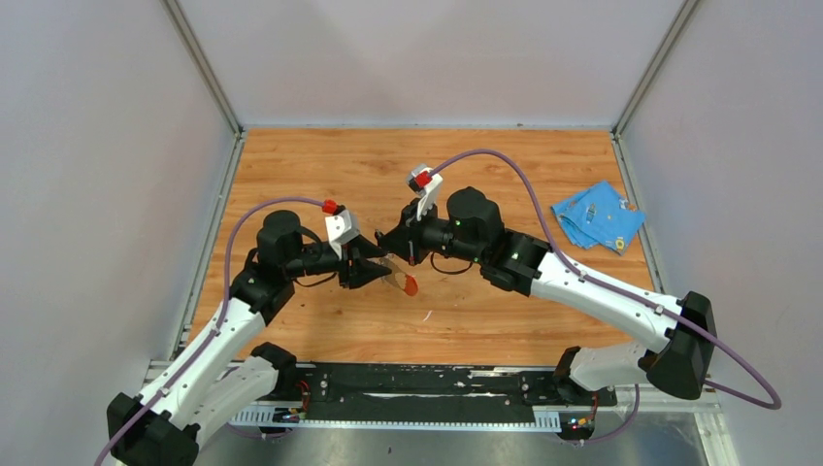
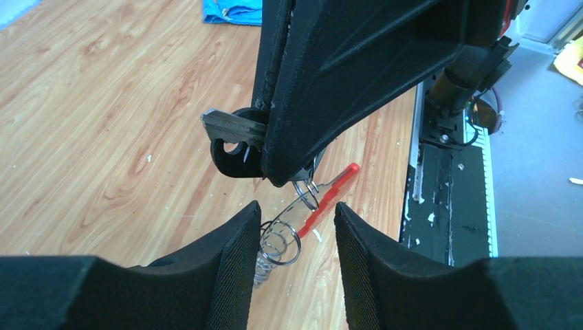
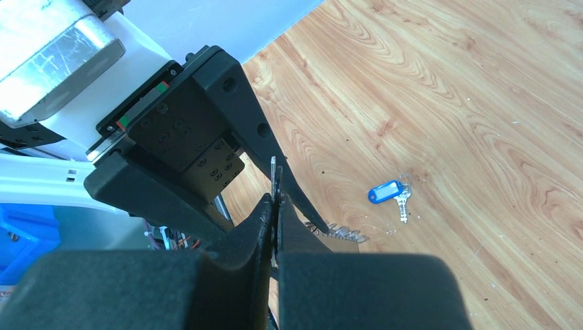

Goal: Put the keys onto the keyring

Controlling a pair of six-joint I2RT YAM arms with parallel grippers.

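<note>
The keyring [image 2: 280,249], a wire coil, hangs from small rings under my right gripper, with a red tag [image 2: 330,201] dangling beside it. My right gripper is shut; in its own view a thin metal edge shows at the finger seam. My left gripper is part open just below, its fingertips either side of part of the coil. A key with a blue tag [image 3: 402,203] lies on the wood in the right wrist view.
A blue cloth [image 1: 597,216] with small items lies at the right of the wooden table. The back of the table is clear; walls border it.
</note>
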